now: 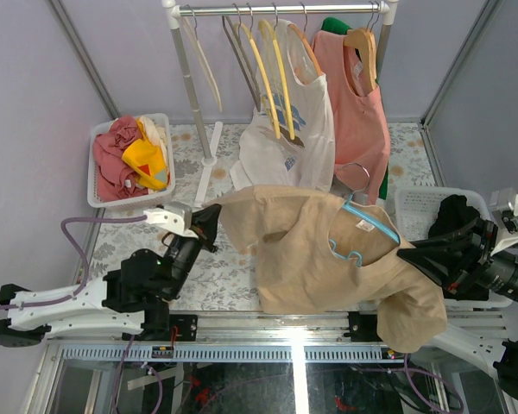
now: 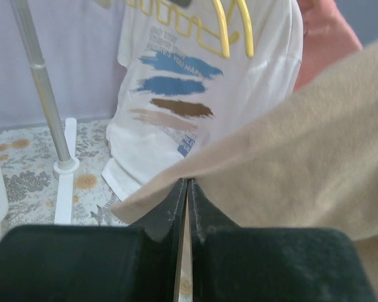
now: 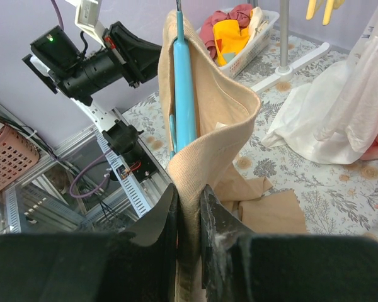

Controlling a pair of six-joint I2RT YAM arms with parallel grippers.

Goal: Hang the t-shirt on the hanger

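The tan t-shirt [image 1: 302,259] hangs spread between my grippers, with a blue hanger [image 1: 367,216] inside its neck and the hook sticking up. My left gripper [image 1: 209,220] is shut at the shirt's left sleeve edge; in the left wrist view its fingertips [image 2: 175,207] meet on the tan cloth. My right gripper [image 1: 406,254] holds the shirt's right shoulder; in the right wrist view the folded cloth runs down between its fingers, beside the blue hanger [image 3: 184,82].
A rail [image 1: 276,9] carries yellow and wooden hangers, a white shirt [image 1: 276,155] and a pink top [image 1: 350,129]. A basket of clothes [image 1: 104,190] stands at left. A white basket with black cloth [image 1: 414,207] is at right, behind my right arm.
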